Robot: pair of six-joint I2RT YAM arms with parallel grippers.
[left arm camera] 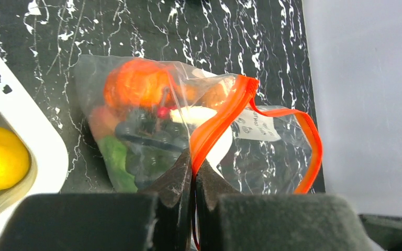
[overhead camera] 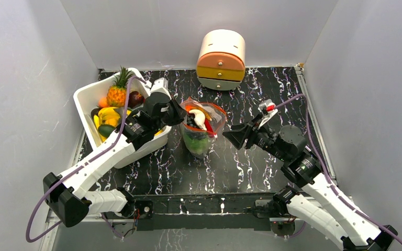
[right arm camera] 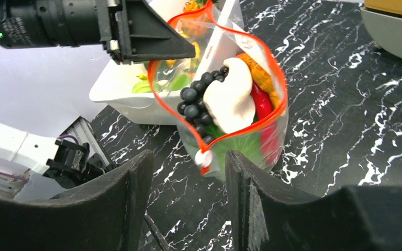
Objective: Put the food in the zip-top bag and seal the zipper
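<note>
The zip top bag with an orange-red zipper stands open, full of food: dark grapes, a pale piece, a red pepper and greens. My left gripper is shut on the bag's zipper edge at the upper left of the bag in the top view. My right gripper stands open to the right of the bag, with the zipper's near corner in front of its fingers in the right wrist view.
A white bin with pineapple, bananas and other food is at the left, beside the bag. An orange drawer unit stands at the back. The right of the counter is clear.
</note>
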